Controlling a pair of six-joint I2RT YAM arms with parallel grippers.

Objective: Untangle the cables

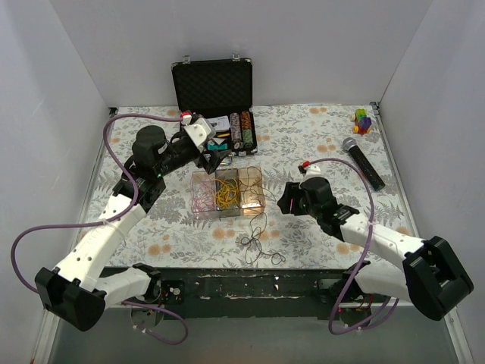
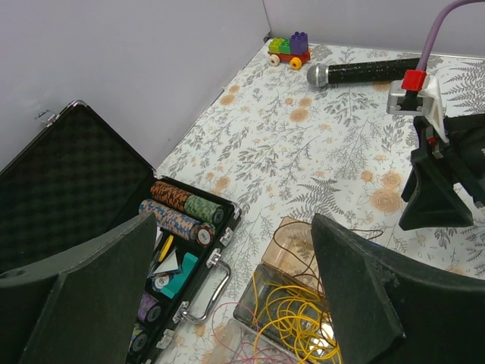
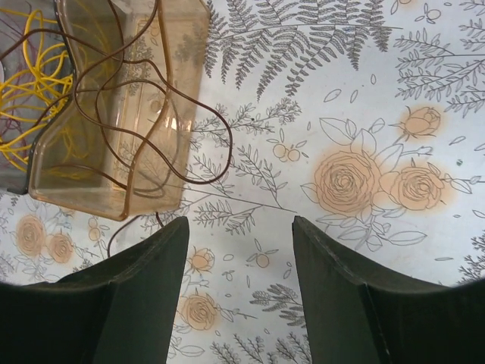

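A clear box with three compartments (image 1: 203, 214) stands mid-table. Pink cable (image 1: 203, 199) lies in its left part, yellow cable (image 1: 226, 193) in the middle. Brown cable (image 3: 216, 114) loops through the right part and hangs past its edge. In the top view, a dark tangle of cable (image 1: 255, 241) rests on the table in front of the box. My left gripper (image 1: 217, 159) hangs behind the box near the case, open and empty. To the right of the box my right gripper (image 1: 285, 201) hovers open; only bare tablecloth shows between its fingers.
At the back an open black case (image 1: 213, 85) holds rolls and small items. A microphone (image 1: 364, 164) and a toy block car (image 1: 362, 121) lie at the far right. The front left and right table areas are free of objects.
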